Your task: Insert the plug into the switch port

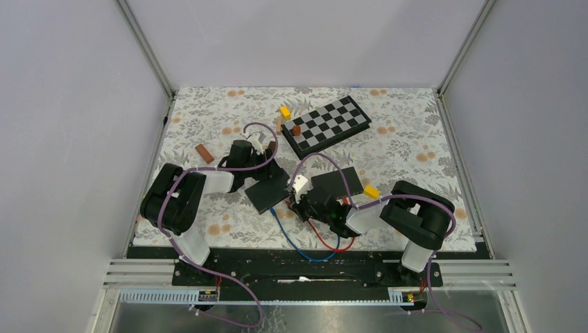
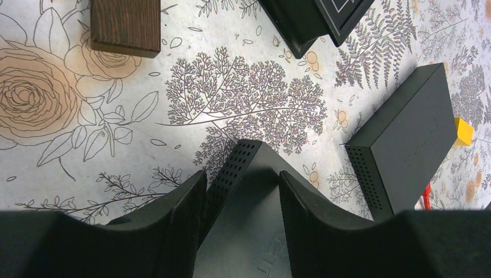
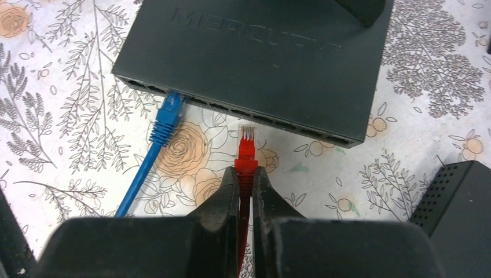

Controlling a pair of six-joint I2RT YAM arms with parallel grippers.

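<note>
The dark switch (image 3: pixel 249 52) lies flat, with its row of ports along the edge that faces my right gripper. A blue plug (image 3: pixel 168 119) sits in a port near one end of that row. My right gripper is shut on the red plug (image 3: pixel 246 152), whose clear tip points at the ports with a small gap between. In the left wrist view, my left gripper clasps the vented end of the switch (image 2: pixel 246 231) between its fingers. From above, the arms partly cover the switch (image 1: pixel 266 195).
A second dark box (image 1: pixel 337 181) lies right of the switch. Behind stands a checkered board (image 1: pixel 326 127). Yellow blocks (image 1: pixel 372 191) and brown wooden blocks (image 1: pixel 204 153) are scattered about. The blue cable (image 1: pixel 295 243) and red cable (image 1: pixel 322 239) loop near the front edge.
</note>
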